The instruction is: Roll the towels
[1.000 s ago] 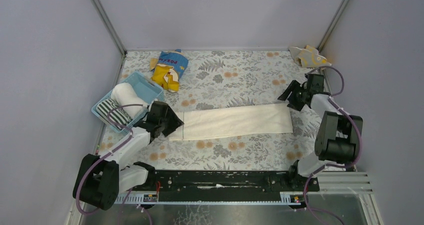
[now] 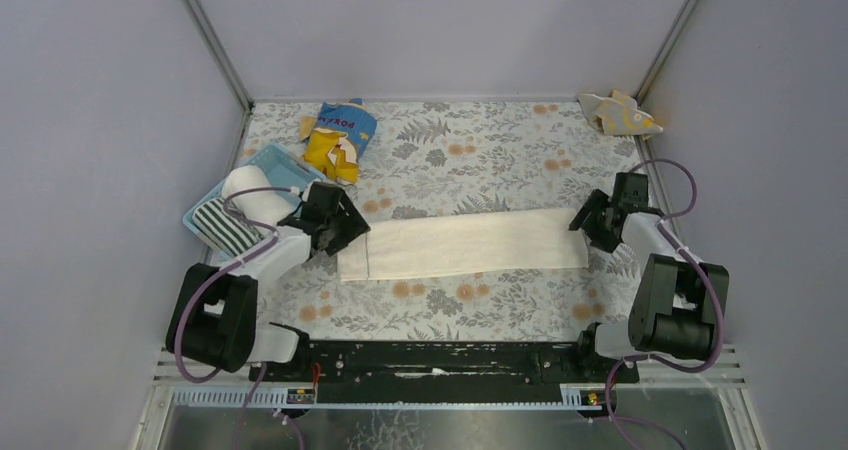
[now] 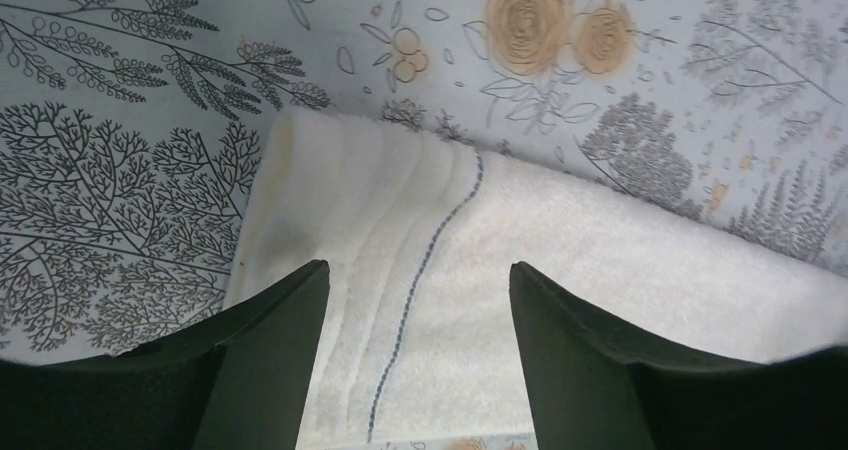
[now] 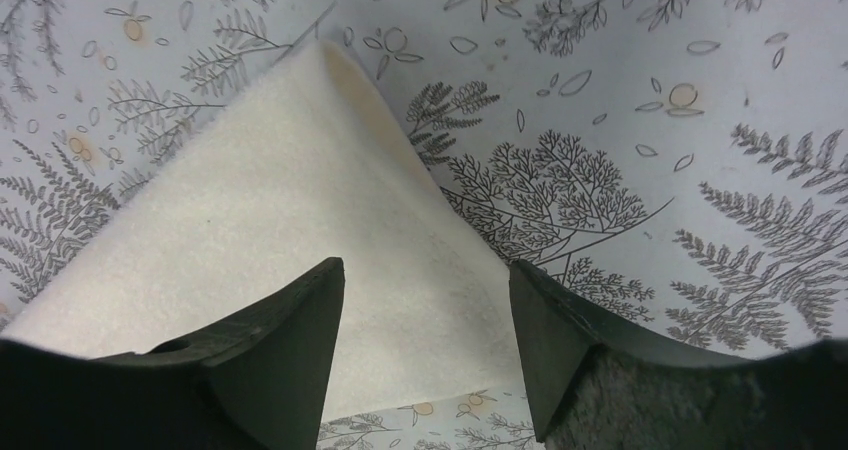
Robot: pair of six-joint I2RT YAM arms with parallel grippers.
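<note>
A cream towel (image 2: 470, 244) lies flat in a long folded strip across the table. Its left end, with a dark stitched line, shows under my left gripper; the fingers are apart above the cloth, gripping nothing. At the strip's right end my right gripper stands open over the towel (image 4: 270, 220), whose folded edge runs between the fingers. In the blue basket (image 2: 296, 172) lie a white rolled towel (image 2: 255, 192) and a green-striped one (image 2: 226, 226).
A blue and yellow package (image 2: 340, 140) stands behind the basket. At the back right corner is a crumpled yellow-and-white cloth (image 2: 618, 115). The patterned table (image 2: 470, 170) is clear behind and in front of the strip.
Over the last second my left gripper has moved back and to the right a little. My right gripper has come forward along the towel's right end. The towel's right edge has barely shifted.
</note>
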